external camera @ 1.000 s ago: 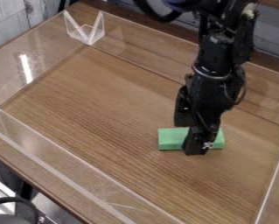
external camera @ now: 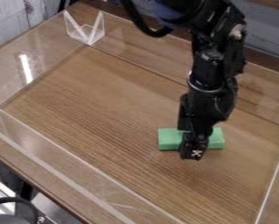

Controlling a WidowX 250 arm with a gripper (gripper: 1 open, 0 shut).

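My black gripper (external camera: 193,141) is lowered at the right of the wooden table, over a green rectangular block (external camera: 170,138). Its fingers stand open and reach down at the block's middle, hiding part of it. The block shows on both sides of the fingers. Whether the fingertips touch it I cannot tell.
The wooden tabletop (external camera: 94,114) is mostly bare around the block. A small clear plastic piece with white edges (external camera: 87,26) stands at the back left. Clear edging runs along the table's sides, and dark cables lie beyond the lower left corner.
The arm and gripper have shifted slightly and changed angle over the block, with the wrist now more upright. The green block looks nearly unmoved.
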